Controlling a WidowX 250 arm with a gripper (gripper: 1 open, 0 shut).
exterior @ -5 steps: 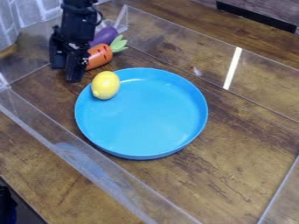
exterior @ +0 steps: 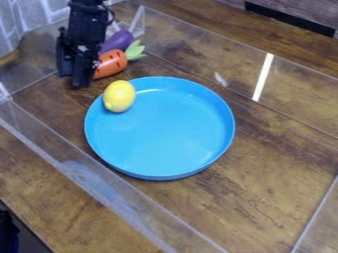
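My black gripper (exterior: pixel 79 61) reaches down at the top left, its tips low beside an orange carrot (exterior: pixel 109 64) with green leaves. Whether it holds anything is hard to tell at this size. A purple vegetable (exterior: pixel 117 42) lies behind the carrot. A yellow egg-shaped object (exterior: pixel 121 96) rests on the upper-left part of a blue plate (exterior: pixel 172 133).
Clear plastic walls edge the wooden surface (exterior: pixel 251 198) along the left and lower right. A white strip (exterior: pixel 262 77) lies at the upper right. The wood right of the plate is bare.
The gripper has shifted very slightly at the top left; the vegetables and plate look unmoved.
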